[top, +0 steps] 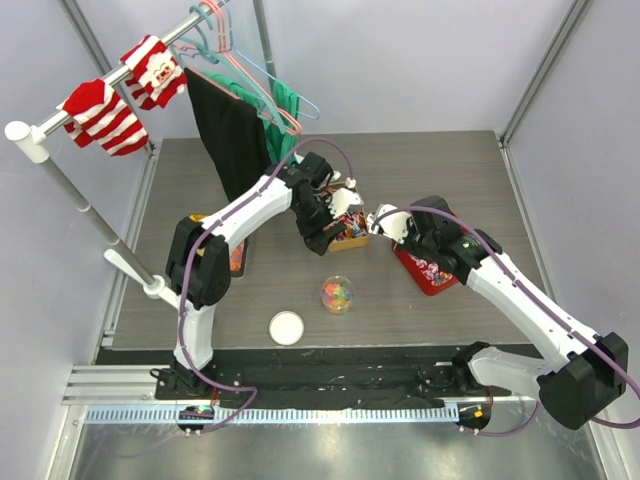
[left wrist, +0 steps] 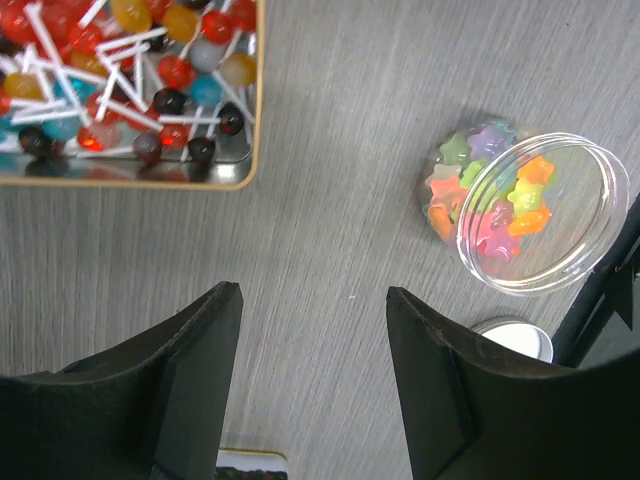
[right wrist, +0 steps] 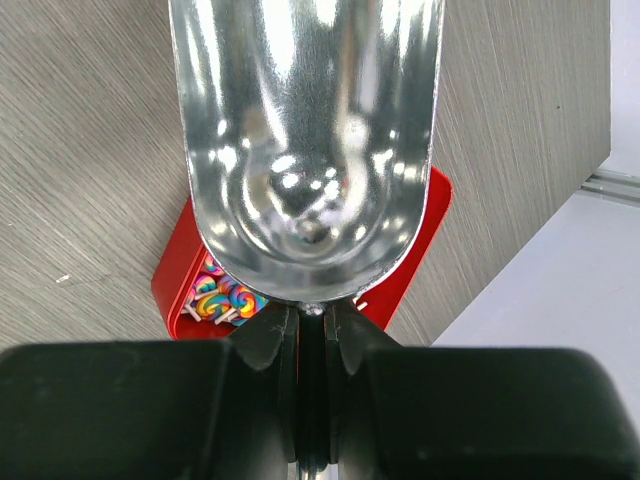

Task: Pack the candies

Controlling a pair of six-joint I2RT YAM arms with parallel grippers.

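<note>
A clear round jar (left wrist: 545, 215) with several bright star-shaped candies stands uncovered on the table, right in the left wrist view. Its white lid (top: 286, 328) lies apart from it, at the front. My left gripper is open and empty, beside the gold-rimmed box of lollipops (left wrist: 257, 90); in the top view its arm hides part of that box. A shiny metal scoop (right wrist: 308, 150) is held by its dark handle in my right gripper, shut on it. Beneath the scoop sits the red bin (right wrist: 180, 265) of swirl lollipops (right wrist: 225, 295), partly covered.
An orange-filled tray (top: 238, 258) lies under the left arm. At the back left, a rack (top: 95, 215) carries hangers, dark and green clothes and red-striped socks (top: 104, 117). Bare table (top: 420, 155) shows at the back right.
</note>
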